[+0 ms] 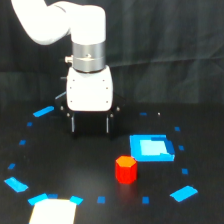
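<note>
A red six-sided block (126, 170) stands on the dark table, right of centre in the lower part of the camera view. Just behind it and to the right is a blue square frame (163, 157) with a pale light-blue inside. My white gripper (91, 126) hangs farther back and to the left of the block. Its two dark fingers (73, 124) are spread apart, and nothing shows between them.
At the front lies a cream-coloured square (52, 212) with blue tape beside it. Blue tape strips (184, 193) and small blue marks dot the table. A dark curtain (170, 60) closes off the back. Bare table lies under the gripper.
</note>
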